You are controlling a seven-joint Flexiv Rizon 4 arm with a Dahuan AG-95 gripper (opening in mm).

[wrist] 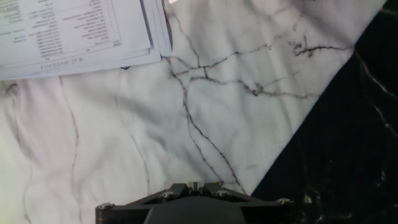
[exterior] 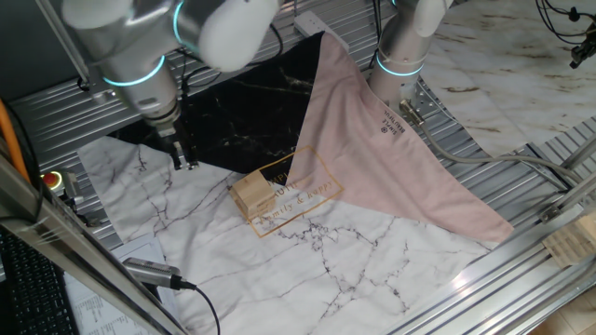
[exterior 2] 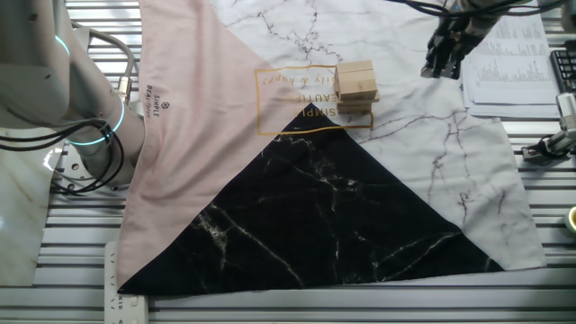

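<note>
Pale wooden blocks (exterior: 251,194) stand stacked on the cloth, over the gold printed frame. In the second exterior view, the upper block (exterior 2: 357,79) sits on thinner wooden pieces (exterior 2: 355,107). My gripper (exterior: 186,167) hangs above the cloth, to the left of the stack in the first exterior view and apart from it. From the opposite side, the gripper (exterior 2: 440,70) shows to the right of the blocks. At the bottom of the wrist view, the gripper has its fingertips together, with nothing visible between them. No block appears there.
The marble, black and pink cloth (exterior: 363,251) covers most of the table, with slight wrinkles and much bare room. Printed papers (wrist: 74,31) lie at its edge. A metal post (exterior: 84,233) and a cabled device (exterior: 154,273) stand at the left side.
</note>
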